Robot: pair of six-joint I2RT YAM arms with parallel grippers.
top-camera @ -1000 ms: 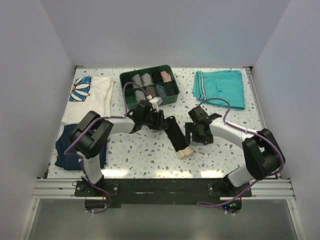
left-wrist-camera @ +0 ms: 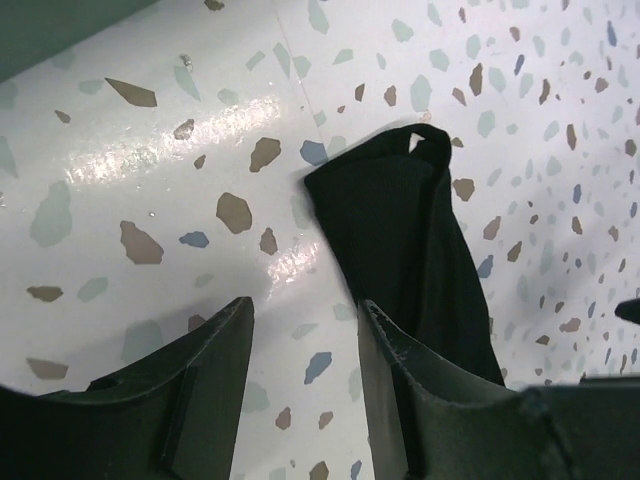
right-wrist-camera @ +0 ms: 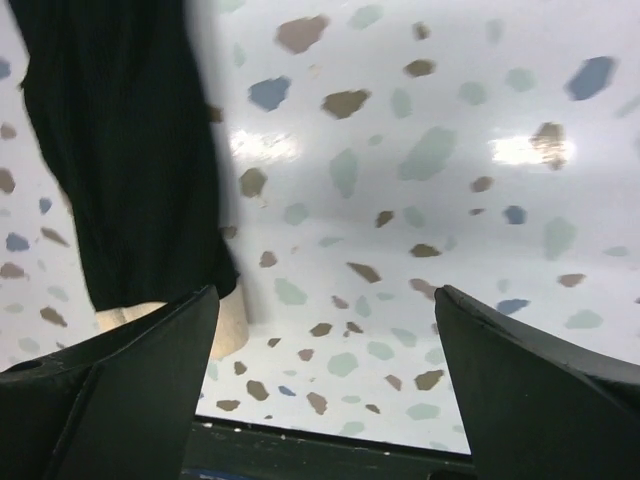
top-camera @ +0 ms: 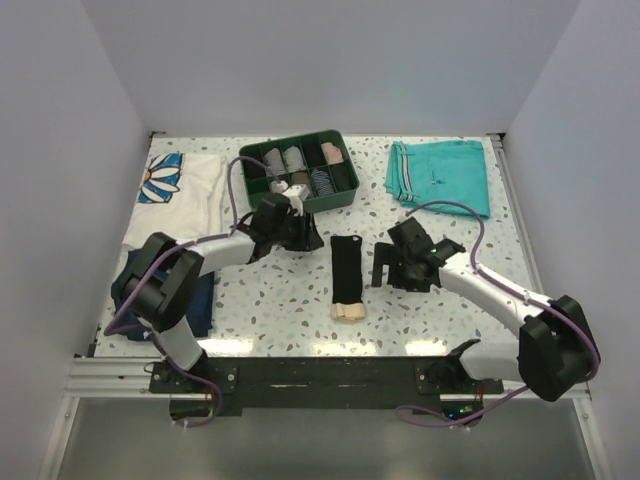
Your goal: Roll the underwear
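Observation:
The underwear (top-camera: 347, 270) lies on the speckled table as a narrow black strip, its beige band folded over at the near end. In the left wrist view the far end of the black cloth (left-wrist-camera: 385, 200) shows a small loop at one corner. My left gripper (top-camera: 318, 246) is just left of that far end, fingers part open, and no cloth shows between its fingers. To the right of the strip, my right gripper (top-camera: 377, 275) stands open and empty. The beige band (right-wrist-camera: 232, 322) appears partly behind one of its fingers in the right wrist view.
A green divided box (top-camera: 347, 198) with rolled garments stands at the back. Folded teal cloth (top-camera: 445, 175) lies at the back right, white cloth (top-camera: 205, 190) and dark blue cloth (top-camera: 200, 305) at the left. Table around the strip is bare.
The strip turned from slanting to nearly straight front to back.

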